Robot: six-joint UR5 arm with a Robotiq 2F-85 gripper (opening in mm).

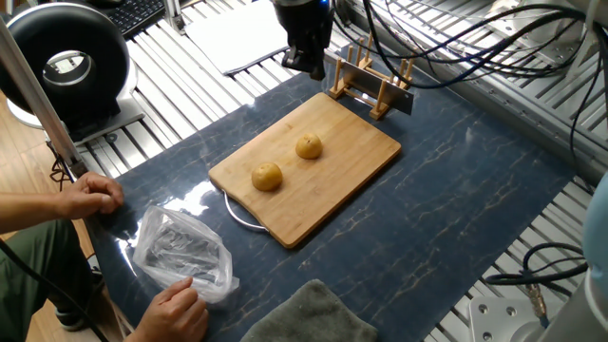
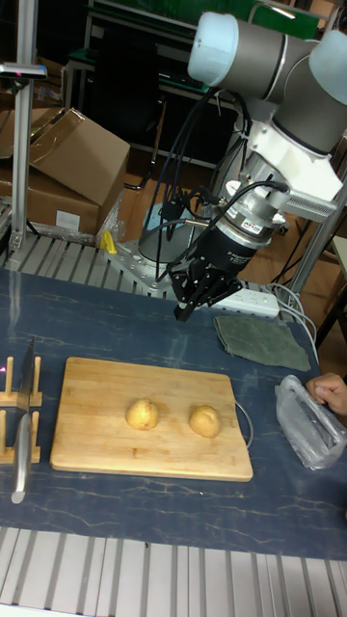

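Two yellow-brown pieces that look like potato halves rest apart on the wooden cutting board: one potato piece nearer the board's handle, the other potato piece closer to its middle. A broad-bladed knife stands in a wooden rack beside the board. My black gripper hangs near the rack in exterior view 1, clear of the potato pieces. In exterior view 3 the gripper points down, with nothing visible in it; its dark fingers blend together, so their opening is unclear.
A clear plastic container or bag lies at the table's edge, close to a person's hands. A grey-green cloth is spread nearby. Loose black cables hang above the rack. Much of the dark tabletop is bare.
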